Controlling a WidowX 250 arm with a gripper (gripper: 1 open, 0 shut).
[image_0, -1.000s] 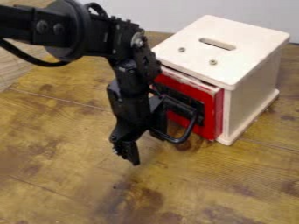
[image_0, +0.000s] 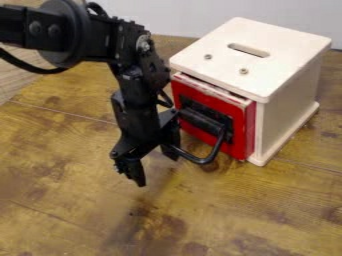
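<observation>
A white wooden box (image_0: 283, 100) with a red-framed front door (image_0: 242, 128) stands at the right, a black handle bar (image_0: 211, 152) jutting from the door toward the lower left. My black gripper (image_0: 144, 166) hangs low in front of the door, just left of the handle, fingers pointing down toward the floor. Whether its fingers are open or shut is hard to make out; I see no object held in them. The door appears closed or nearly so.
The wooden floor (image_0: 80, 210) is clear to the left and in front. A pale wall (image_0: 154, 15) runs along the back.
Over the last second my gripper and wrist have shifted slightly left, away from the door and handle, which show more now. The box looks unmoved.
</observation>
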